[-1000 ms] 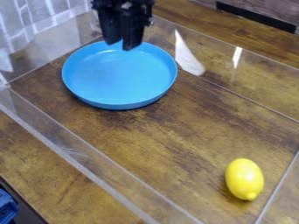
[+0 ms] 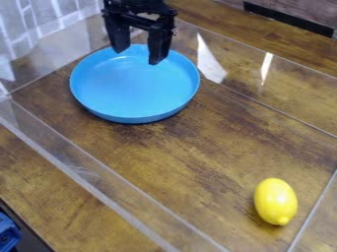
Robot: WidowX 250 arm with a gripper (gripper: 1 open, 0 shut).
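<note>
A blue round plate (image 2: pixel 134 98) sits on the wooden table in the upper left. Above its far rim is my black gripper (image 2: pixel 137 39), its fingers pointing down, with nothing between them. A yellow lemon (image 2: pixel 275 201) lies alone at the lower right.
A small white reflection shows just right of the plate. A blue item (image 2: pixel 8 236) shows at the lower left edge. The middle and right of the wooden table (image 2: pixel 171 177) are clear apart from the lemon.
My gripper has moved down a little, over the plate's far side. The plate and lemon have not moved.
</note>
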